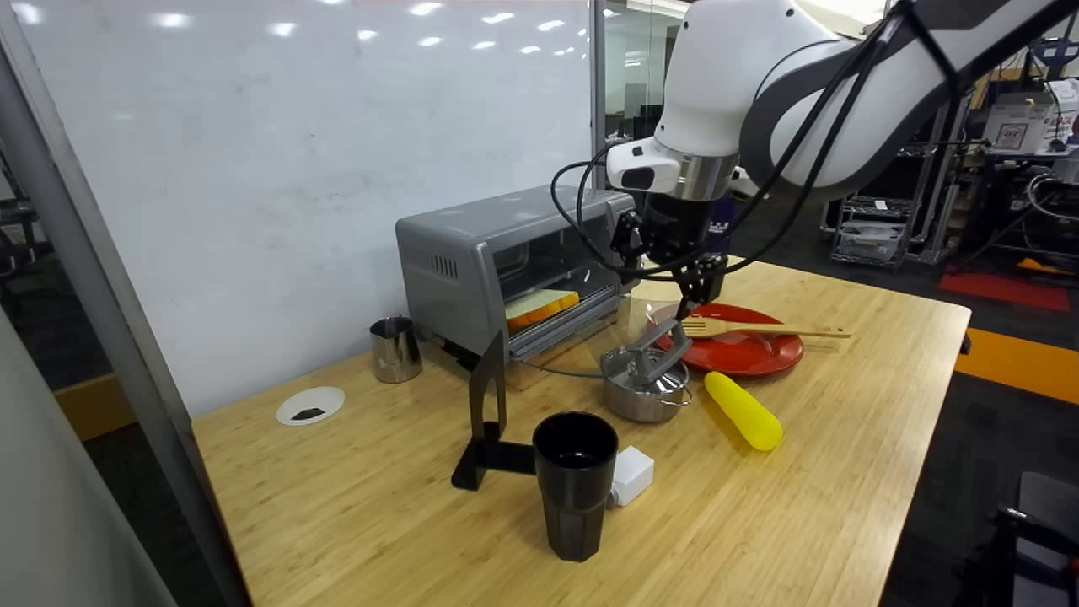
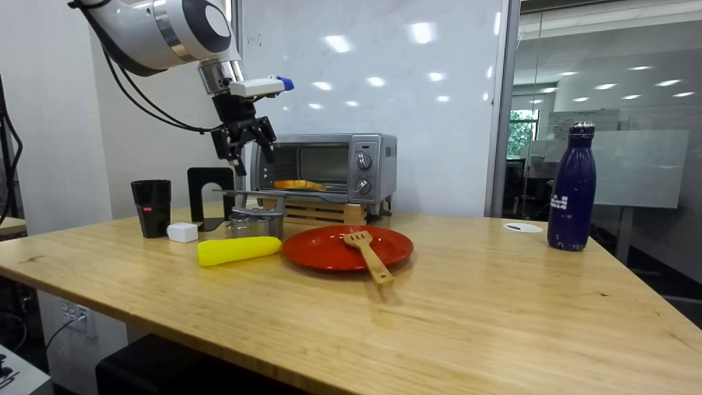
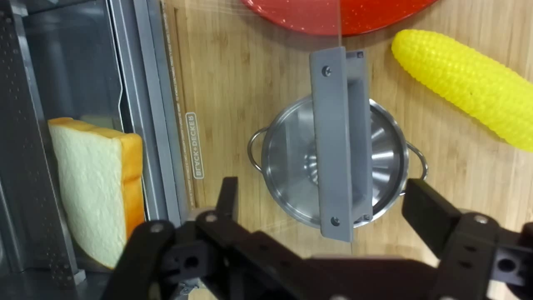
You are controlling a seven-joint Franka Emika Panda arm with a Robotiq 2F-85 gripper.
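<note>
My gripper is open, its two dark fingers wide apart with nothing between them. Ahead of the fingertips in the wrist view lies the grey handle point(image 3: 332, 145) of the toaster oven's lowered glass door. Beneath that handle stands a small steel pot point(image 3: 287, 185), partly covered by the door. The toaster oven point(image 2: 376, 151) is open, and a slice of bread point(image 3: 90, 185) rests inside it. In exterior view 1 the gripper point(image 1: 688, 288) hangs above the handle; whether it touches is hard to tell there.
Beside the pot lies a yellow corn cob point(image 1: 743, 410). A red plate point(image 2: 316, 250) bears a wooden slotted spatula point(image 2: 368, 253). A black cup point(image 1: 574, 486), a white box point(image 1: 633, 475) and a black stand point(image 1: 485, 425) occupy the front. The table right of the plate in exterior view 2 holds a dark blue water bottle.
</note>
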